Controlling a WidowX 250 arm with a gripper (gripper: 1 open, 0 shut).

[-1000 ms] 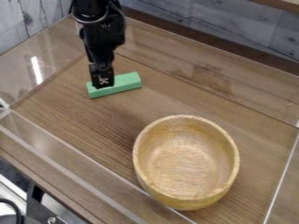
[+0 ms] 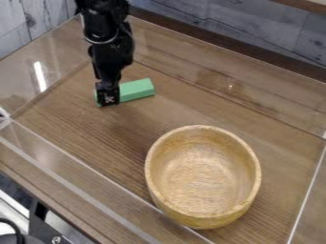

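Observation:
A small green block point(image 2: 135, 90) lies on the wooden table at upper left. The black gripper point(image 2: 107, 93) reaches down onto it from the top, its fingertips low at the block's left end. Whether the fingers have closed on the block is hard to tell, as they hide that end.
A large empty round tan bowl point(image 2: 203, 176) sits at the lower right. The wooden table point(image 2: 254, 95) is otherwise clear at centre and right, with walls along the back and a raised edge at left.
The gripper has moved lower, down around the left end of the green block. The block and bowl are in about the same places.

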